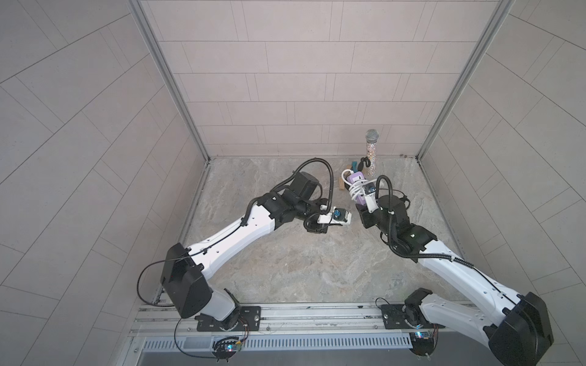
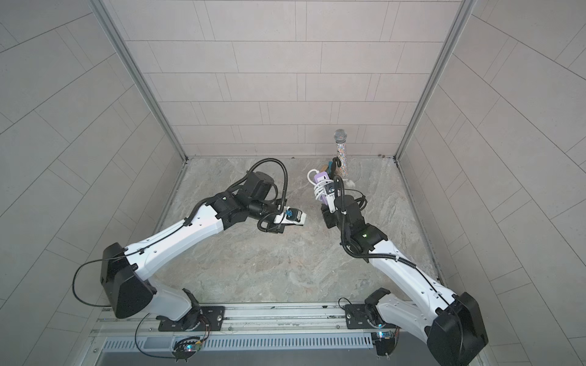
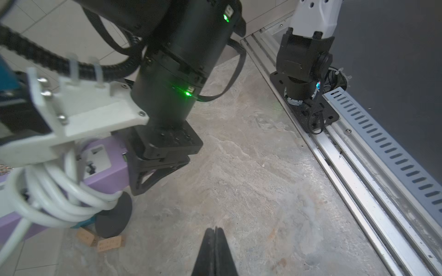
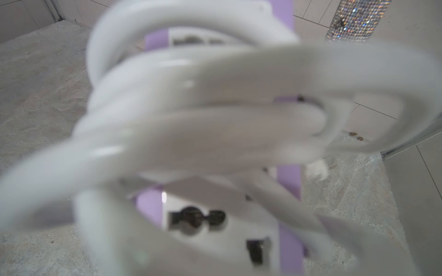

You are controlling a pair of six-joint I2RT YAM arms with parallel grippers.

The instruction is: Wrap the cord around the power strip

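The lilac power strip [image 1: 356,177] is held up at one end by my right gripper [image 1: 366,215], which is shut on it. Several loops of white cord [image 3: 59,197] pass around the strip's middle. In the right wrist view, loose-looking coils of the cord [image 4: 207,138] fill the foreground and hide the right fingers; lilac edges of the strip [image 4: 290,243] show behind. My left gripper is shut, and no cord shows between its tips. A stretch of cord runs out of the left wrist view at lower left, so its end is hidden.
Behind the strip stands a glittery microphone-shaped object [image 1: 371,149]. Small wooden blocks [image 3: 110,243] and a dark round item [image 3: 114,215] lie near it. Bare tabletop [image 1: 287,262] stretches across the front and left. Both grippers are close together.
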